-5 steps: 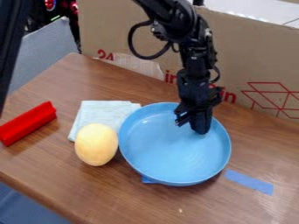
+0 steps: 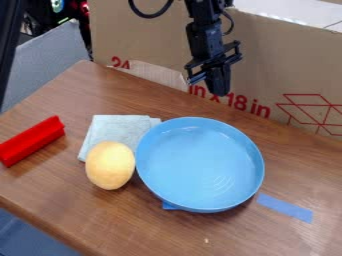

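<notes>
My black gripper (image 2: 218, 78) is raised above the back edge of the table, in front of the cardboard, shut with nothing visible between its fingers. Below it a blue plate (image 2: 201, 165) lies empty on the wooden table (image 2: 74, 110). A yellow oval object (image 2: 110, 166) sits left of the plate, in front of a folded pale cloth (image 2: 118, 131). A red elongated block (image 2: 31, 140) lies at the left.
A cardboard panel (image 2: 287, 75) stands along the back. Blue tape (image 2: 285, 208) is on the table right of the plate. The wood at the back left and front right is clear.
My gripper has risen from inside the plate to above and behind it, moving slightly left. The plate and other objects look unmoved.
</notes>
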